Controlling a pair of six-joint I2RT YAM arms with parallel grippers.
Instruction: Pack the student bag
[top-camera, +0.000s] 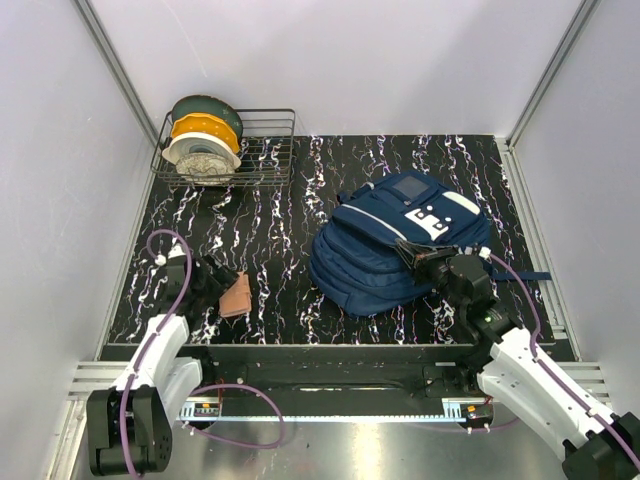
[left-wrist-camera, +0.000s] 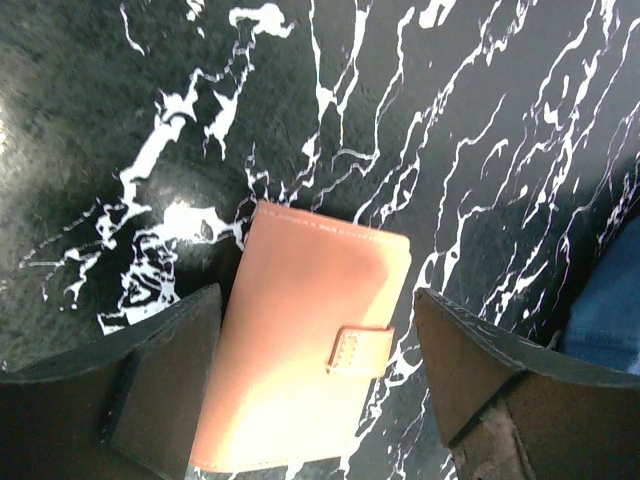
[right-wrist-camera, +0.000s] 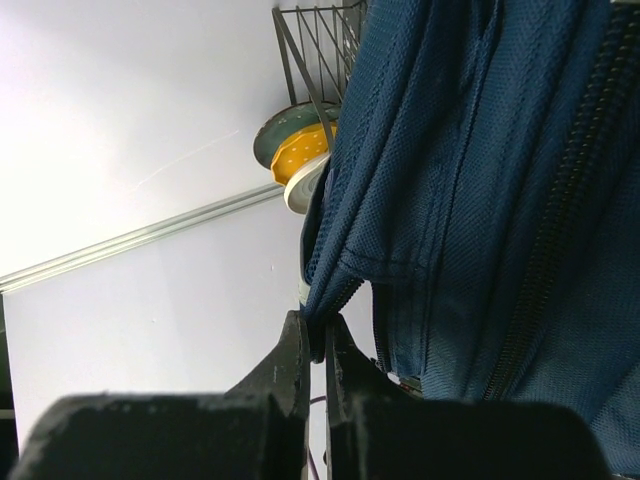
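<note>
A small salmon-coloured notebook (top-camera: 236, 297) with a clasp tab lies flat on the table at the left. My left gripper is open above it, and in the left wrist view the notebook (left-wrist-camera: 300, 330) shows between the two spread fingers. The dark blue student bag (top-camera: 355, 265) lies on its side at the centre right, its white patch facing up. My right gripper is shut on the fabric edge of the bag (right-wrist-camera: 470, 200) near its zipper. The bag's inside cannot be seen.
A wire dish rack (top-camera: 265, 150) with several plates and bowls stands at the back left. Bare marbled tabletop (top-camera: 280, 240) lies between notebook and bag. White walls enclose the table at the back and sides.
</note>
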